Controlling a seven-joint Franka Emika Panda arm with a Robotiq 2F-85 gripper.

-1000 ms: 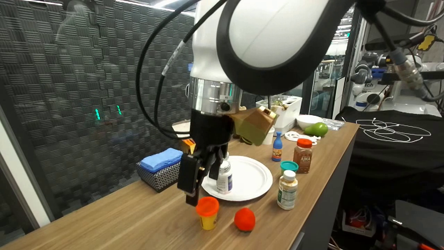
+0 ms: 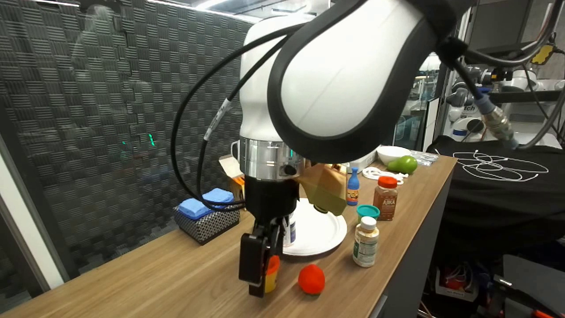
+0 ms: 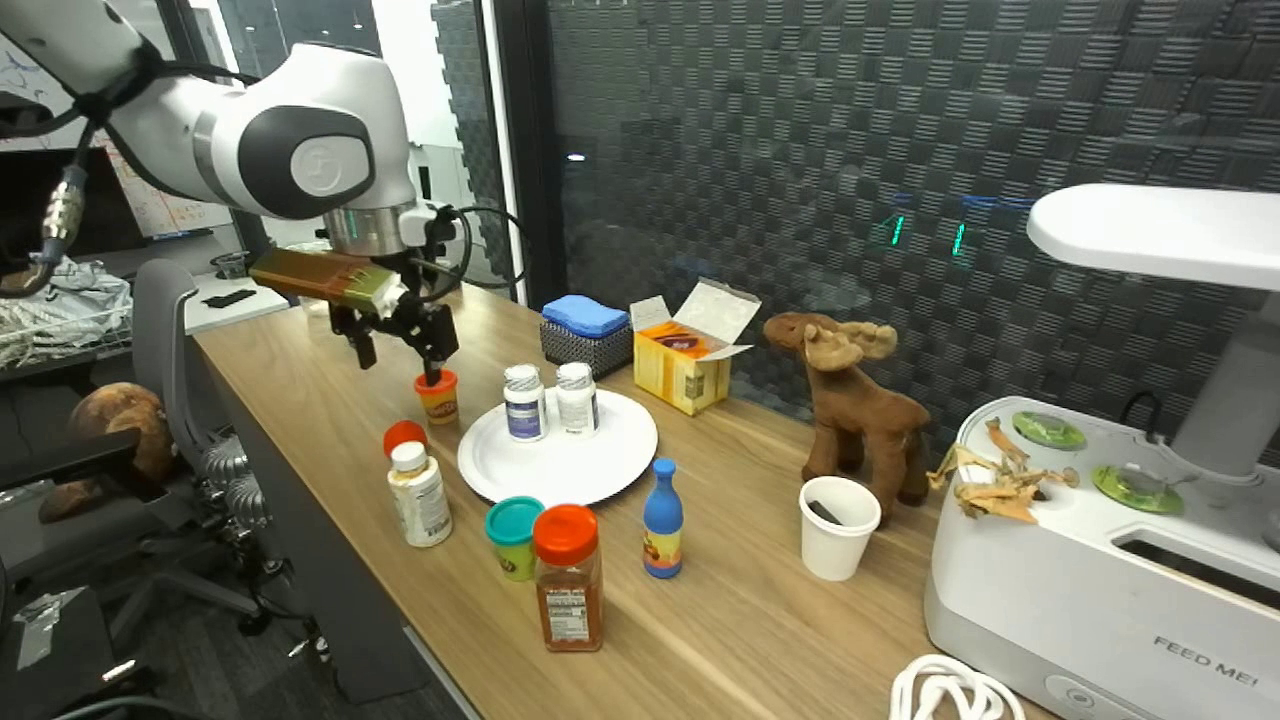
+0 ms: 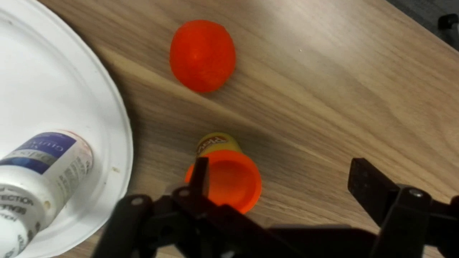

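Note:
A small yellow Play-Doh tub with an orange lid (image 4: 235, 180) stands upright on the wooden table. My gripper is open above the table, with its fingers wide apart. In the wrist view the left finger (image 4: 200, 174) overlaps the lid's left part, while the right finger (image 4: 365, 185) is well clear over bare wood. Most of the lid lies between the two, close to the left one. From exterior view 2, one fingertip shows right at the tub (image 3: 440, 403); contact cannot be told. In exterior view 1 the gripper partly hides the tub (image 2: 272, 275).
A red ball-like object (image 4: 202, 56) lies near the tub. Beside them is a white plate (image 3: 612, 462) bearing two pill bottles. Another pill bottle (image 3: 420, 498), a teal-lidded tub (image 3: 516, 540) and a spice jar (image 3: 567, 588) stand along the table's front side.
My gripper has come down and slightly right in exterior view 1, from above the tub to beside it, now covering part of it. The tub appears unmoved.

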